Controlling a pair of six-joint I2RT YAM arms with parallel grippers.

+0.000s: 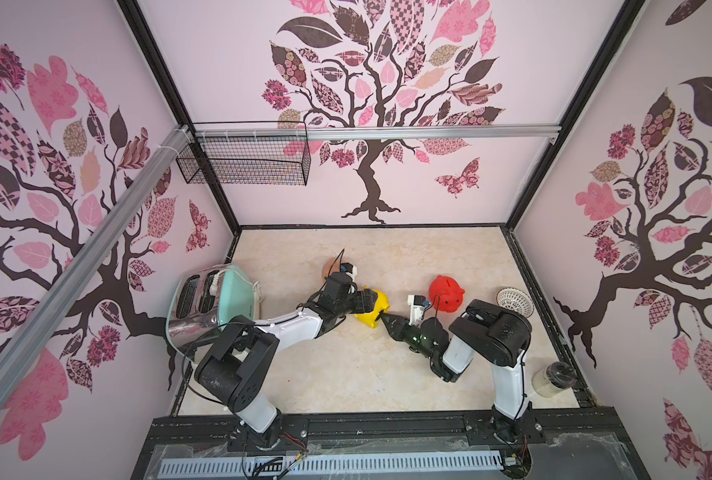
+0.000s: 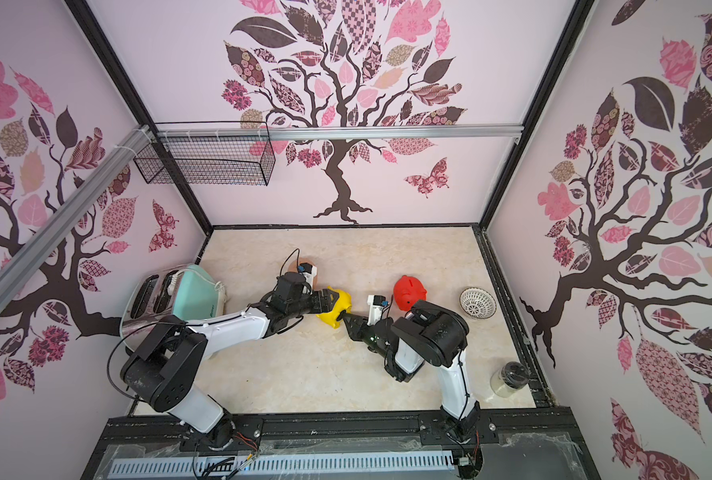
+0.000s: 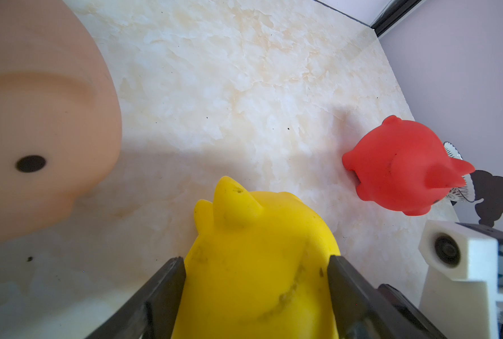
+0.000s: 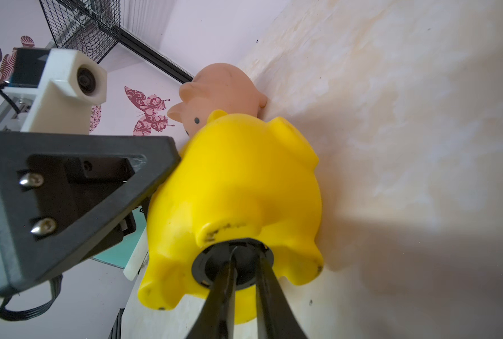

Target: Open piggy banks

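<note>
In the middle of the table, a yellow piggy bank [image 4: 234,169] lies with its dark round plug [image 4: 212,265] facing my right gripper. The fingertips of that gripper are at the plug, part open with a narrow gap. My left gripper has its fingers on either side of the yellow body, part open and apparently against it. A pink piggy bank [image 3: 65,130] sits behind it, and a red piggy bank [image 1: 445,293] to the right.
A mint toaster [image 1: 233,300] stands at the left, a white patterned bowl [image 1: 514,301] at the right and a glass jar [image 1: 549,380] at the front right. A wire basket [image 1: 244,160] hangs at the back left.
</note>
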